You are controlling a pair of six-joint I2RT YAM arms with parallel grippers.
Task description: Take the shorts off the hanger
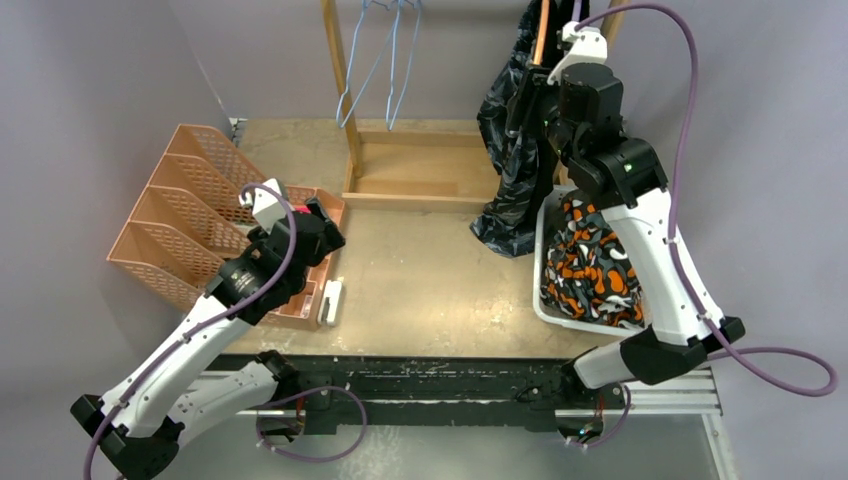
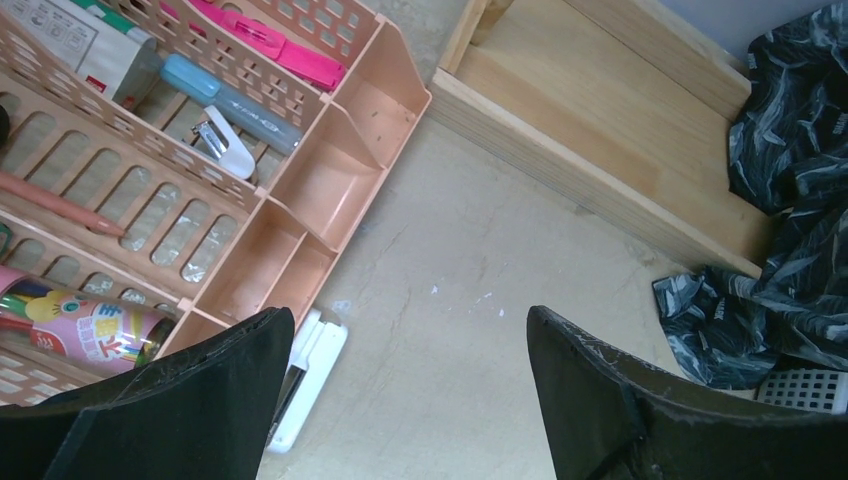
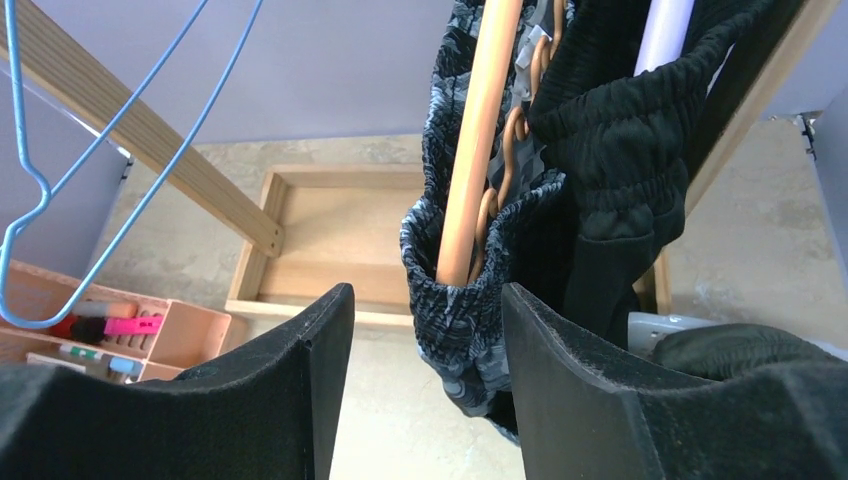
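Note:
Dark patterned shorts point(image 3: 455, 335) hang on an orange hanger point(image 3: 478, 150) at the right side of the rack. The hanger's near end shows inside their waistband. Close in front of them, my right gripper is open, with its fingertips apart on either side of the near edge of the cloth; I cannot tell whether they touch it. Behind and to the right hangs a black garment point(image 3: 620, 150) on a purple hanger point(image 3: 664, 35). My left gripper stands open and empty over the tabletop beside the peach organizer point(image 2: 330, 190).
Blue wire hangers point(image 1: 393, 65) hang empty at the rack's left. A white basket point(image 1: 540, 270) with orange, black and white cloth point(image 1: 590, 265) stands below the right arm. A white item point(image 1: 331, 302) lies by the organizer. The table's middle is clear.

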